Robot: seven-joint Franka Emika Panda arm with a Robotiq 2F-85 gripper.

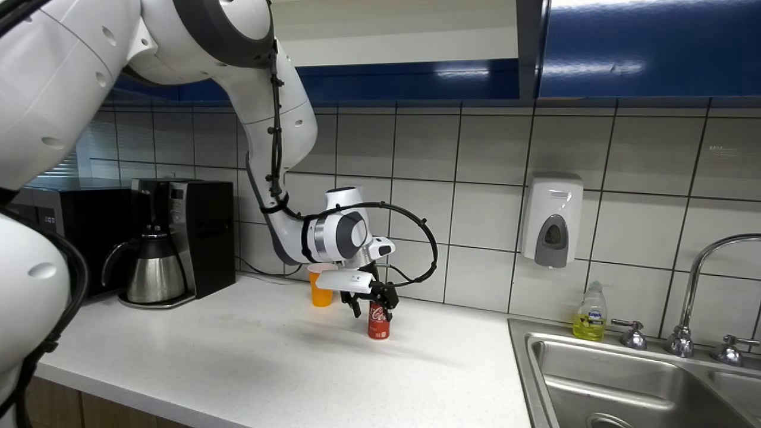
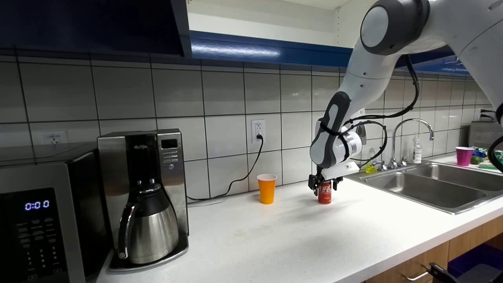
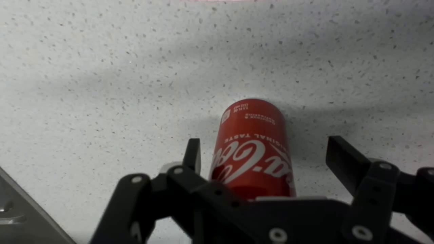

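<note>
A red Coca-Cola can [image 1: 379,325] stands upright on the white counter [image 1: 442,371]. My gripper [image 1: 372,311] is open around the can's upper part, one finger on each side. In the wrist view the can [image 3: 254,142] lies between the two fingertips of the gripper, nearer the left one, with a wider gap on the right. The gripper's body hides the can's top there. From the second exterior view, the can [image 2: 325,194] shows its lower part below the black fingers.
An orange cup [image 2: 267,188] stands near the tiled wall, left of the can. Further left are a coffee maker [image 2: 172,184] and a microwave [image 2: 47,221]. The sink [image 1: 606,371] lies to the right. The front of the counter is clear.
</note>
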